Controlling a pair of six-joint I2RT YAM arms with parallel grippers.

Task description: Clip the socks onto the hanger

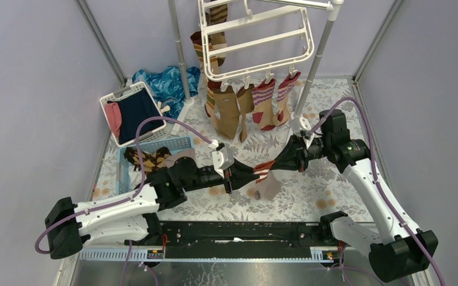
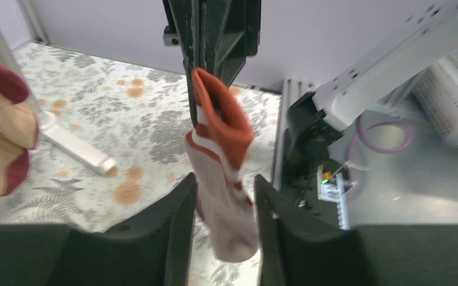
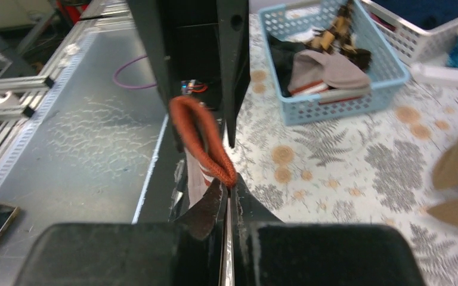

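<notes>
A grey sock with red-orange striped cuff (image 1: 265,185) hangs between my two grippers in the middle. My right gripper is shut on the sock's orange cuff. My left gripper is around the sock's body in the left wrist view, its fingers somewhat apart and blurred. Above, the white hanger (image 1: 256,61) holds several socks (image 1: 265,101) by clips along its lower edge.
A blue basket (image 3: 334,104) of socks sits at the left, a white basket (image 1: 152,101) with dark cloth behind it. The rack's white pole (image 1: 316,59) stands behind my right arm; the front floor is clear.
</notes>
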